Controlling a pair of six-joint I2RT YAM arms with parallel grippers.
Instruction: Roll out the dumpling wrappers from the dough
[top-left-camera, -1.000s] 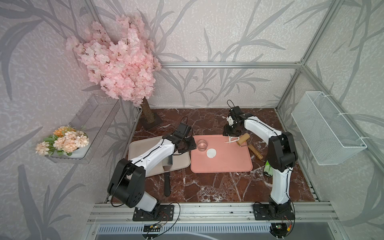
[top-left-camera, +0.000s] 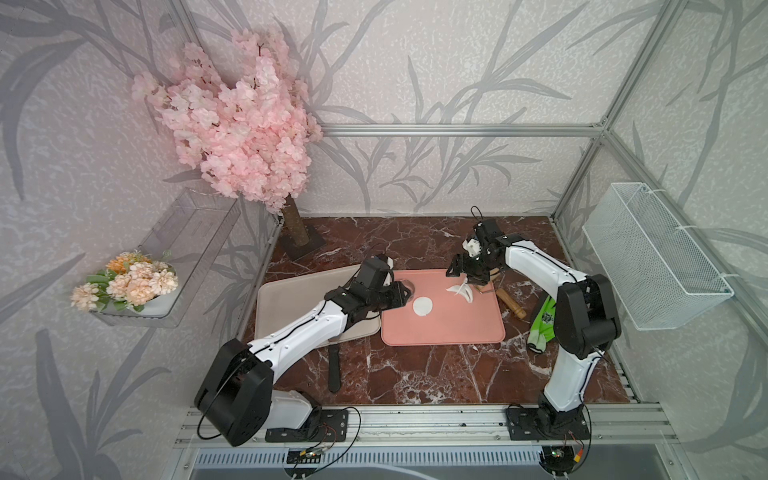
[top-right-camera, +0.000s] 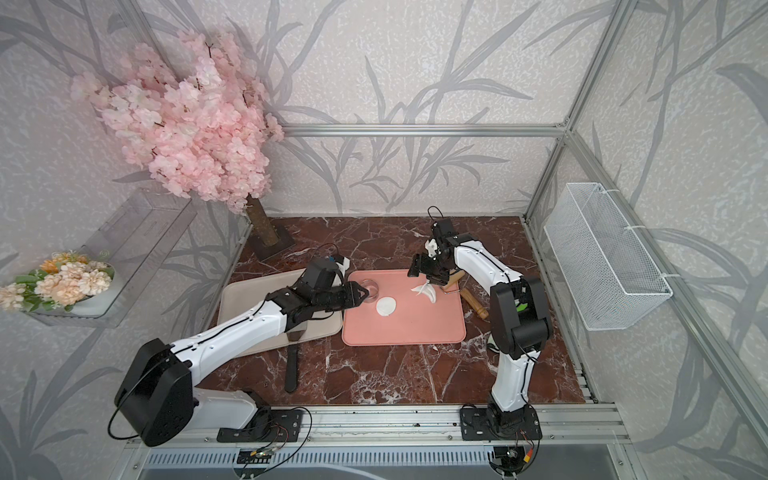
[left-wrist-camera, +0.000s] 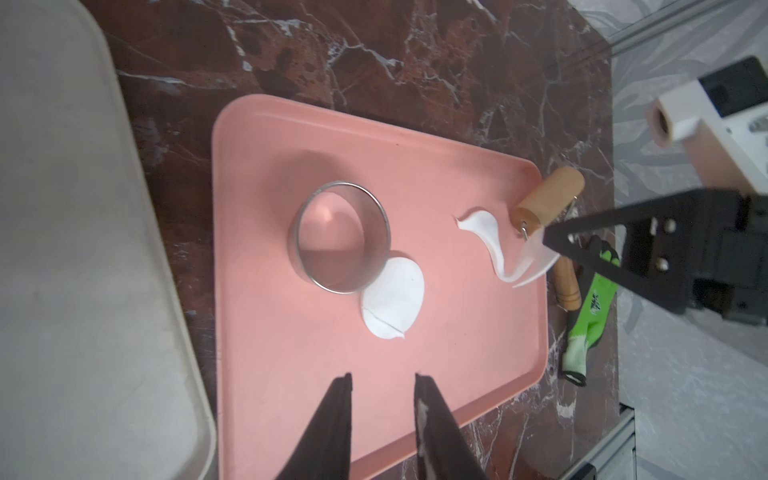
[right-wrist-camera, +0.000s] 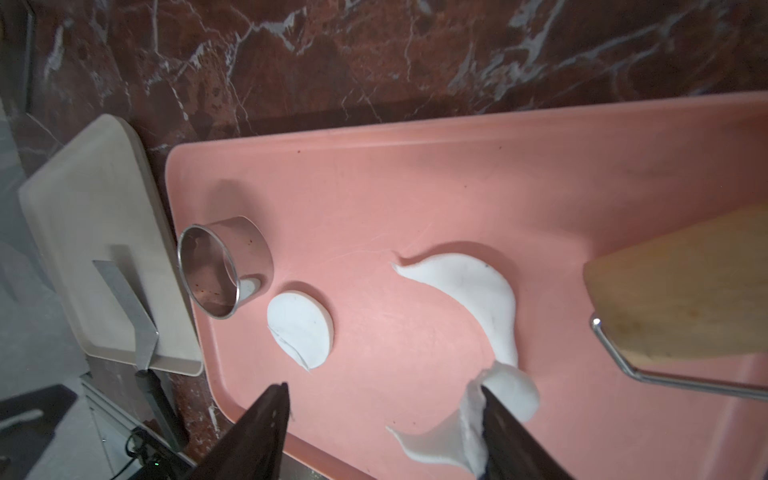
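A round white dough wrapper (right-wrist-camera: 302, 328) lies flat on the pink tray (top-left-camera: 448, 339). Beside it stands a metal ring cutter (left-wrist-camera: 377, 216). My left gripper is partly open and empty; from above its tips (top-left-camera: 402, 294) are close to the ring, partly hiding it. A curved white dough scrap (right-wrist-camera: 472, 292) rests on the tray's right part, and its near end rises against one finger (right-wrist-camera: 512, 436) of my right gripper. That gripper's fingers are spread apart, and the scrap seems to cling to one of them.
A wooden roller (right-wrist-camera: 688, 280) with a wire frame and wooden handle (top-left-camera: 510, 304) lies at the tray's right edge. Further right is a green object (left-wrist-camera: 592, 316). The beige tray (right-wrist-camera: 72, 200) at left holds a dark-handled blade (right-wrist-camera: 132, 312). The pink tray's front is clear.
My left gripper has moved right from the beige tray's edge to the ring. The right gripper moved right; the scrap changed shape.
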